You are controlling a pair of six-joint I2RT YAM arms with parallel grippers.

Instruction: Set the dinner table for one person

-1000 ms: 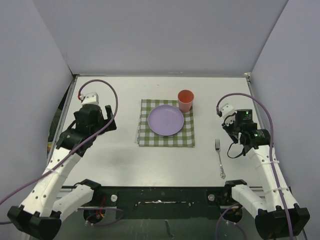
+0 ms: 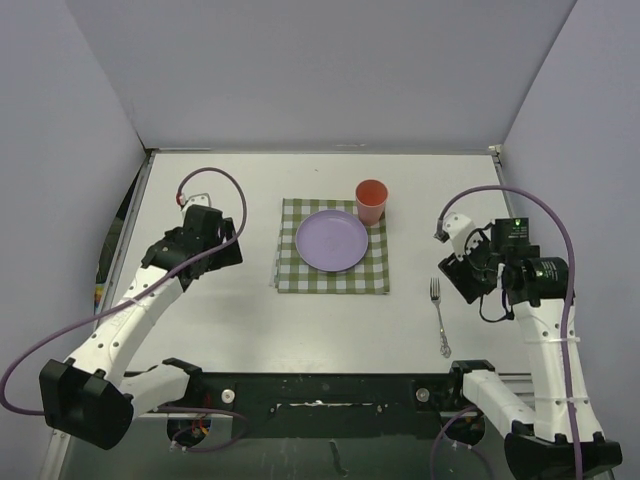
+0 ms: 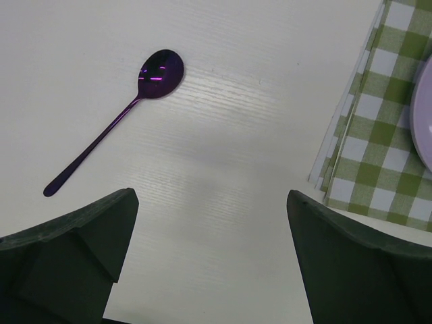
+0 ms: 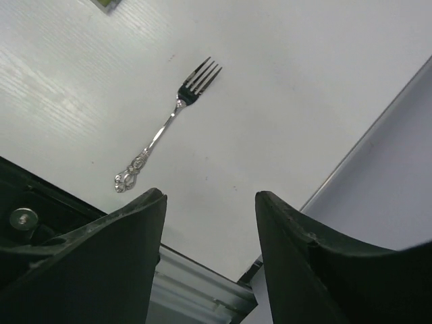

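A purple plate [image 2: 332,241] lies on the green-and-white checked placemat [image 2: 378,275] mid-table. The coral cup [image 2: 371,201] stands upright at the mat's upper right corner. To the right of the mat, a silver fork [image 2: 440,318] rests on the bare table; the right wrist view also has the fork [image 4: 167,125], ahead of my right gripper, which is open and empty. In the left wrist view, a dark purple spoon [image 3: 128,108] lies on the table beyond my open left gripper. The left arm hides that spoon from the top view.
The white table [image 2: 320,335] is clear in front of the mat and between the mat and the fork. Grey walls [image 2: 70,150] close in at the sides and back. The dark front rail [image 2: 320,400] borders the near edge.
The left arm has shifted slightly right and toward the front over the table. My right arm has moved somewhat right, away from the fork. The tableware has stayed in place.
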